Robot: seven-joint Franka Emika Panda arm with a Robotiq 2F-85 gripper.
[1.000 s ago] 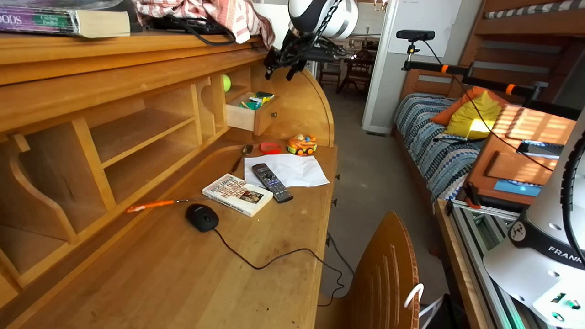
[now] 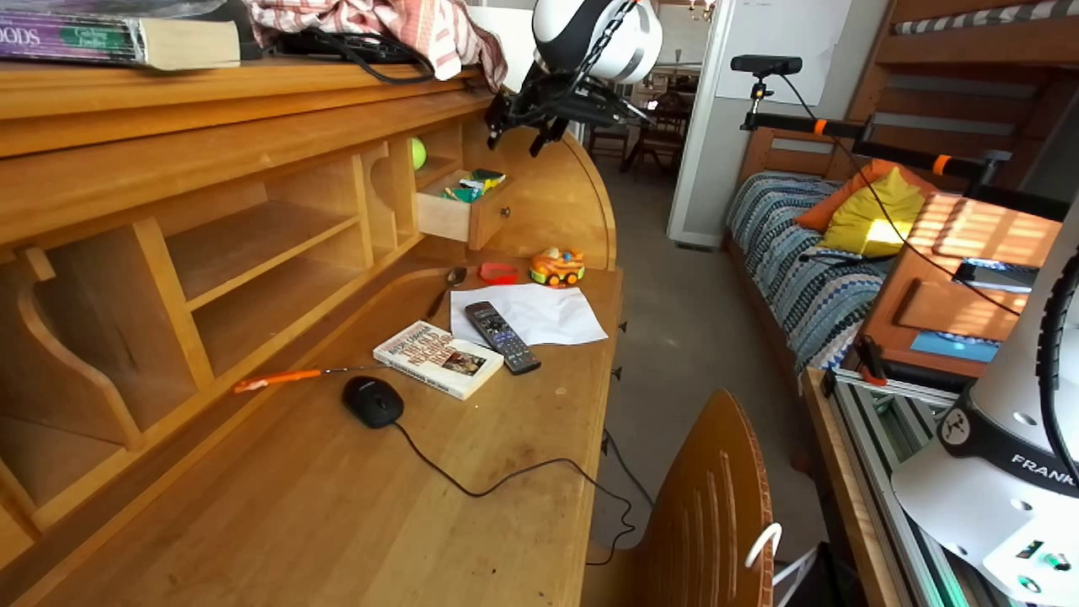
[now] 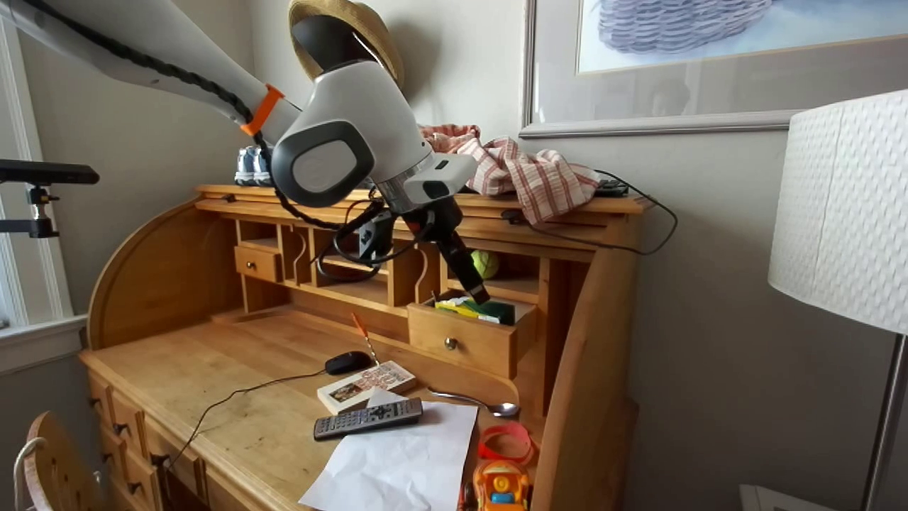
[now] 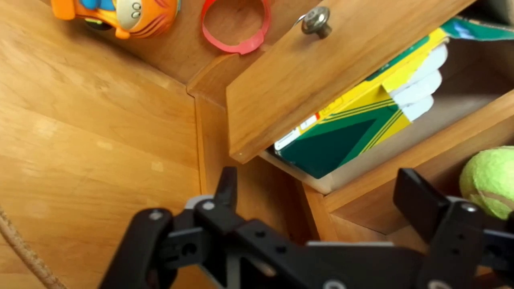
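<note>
My gripper is open, its two black fingers wide apart with nothing between them. In exterior view 1 the gripper (image 2: pixel 516 147) hangs above the small pulled-out drawer (image 2: pixel 491 214) of the roll-top desk. Inside that drawer lies a green and yellow box (image 4: pixel 356 126) with white-tipped sticks showing at its torn end. The wrist view has the box beyond the fingertips, apart from them. Seen from exterior view 2, the drawer front (image 3: pixel 460 339) sticks out below the gripper (image 3: pixel 482 298), whose finger spacing is hidden from that side.
A tennis ball (image 4: pixel 491 180) sits in the cubby above the drawer. On the desktop are an orange toy car (image 2: pixel 557 267), a red ring (image 3: pixel 506 443), a spoon (image 3: pixel 502 409), paper (image 3: pixel 417 464), a remote (image 3: pixel 367 419), a book (image 2: pixel 439 358) and a mouse (image 2: pixel 372 401). The desk's near part is mostly clear.
In exterior view 1 my gripper has come down slightly and its tilt has shifted a little. The drawer, box and desktop objects look unmoved.
</note>
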